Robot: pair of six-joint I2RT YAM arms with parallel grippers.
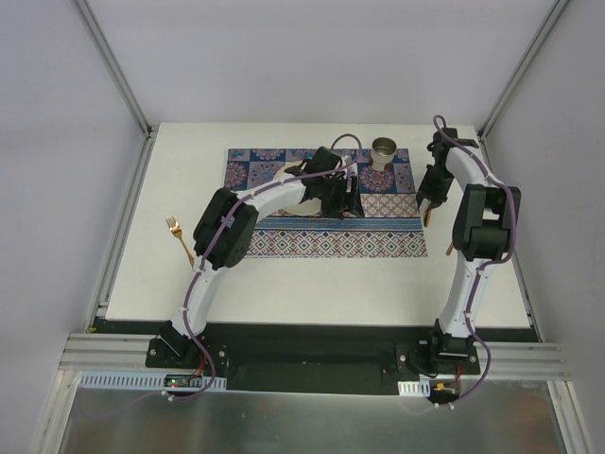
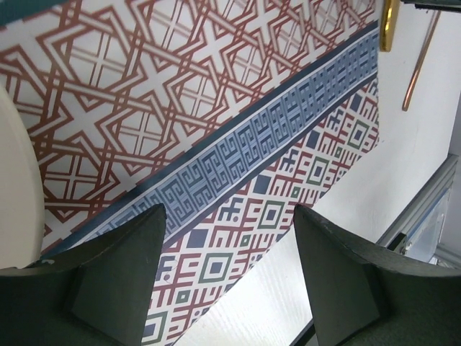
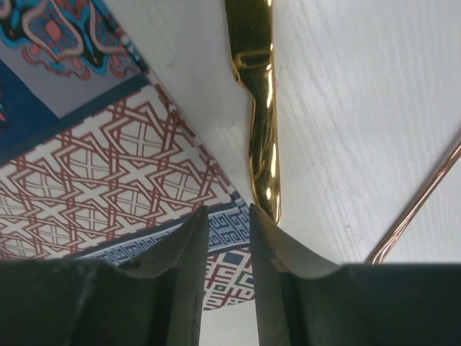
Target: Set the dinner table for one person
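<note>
A patterned placemat (image 1: 331, 241) holds a white plate (image 2: 14, 180), partly under my left arm, and a metal cup (image 1: 383, 151) at its back right. A gold knife (image 3: 263, 144) lies just off the mat's right edge, with my right gripper above it near the handle end, fingers slightly apart and empty. My left gripper is open over the mat, right of the plate, with nothing between its fingers. A thin copper-coloured utensil (image 3: 425, 194) lies further right. A gold fork (image 1: 178, 236) is on the table's left.
The white table (image 1: 321, 293) is clear along the front and at the far left around the fork. Walls bound it at the sides and back.
</note>
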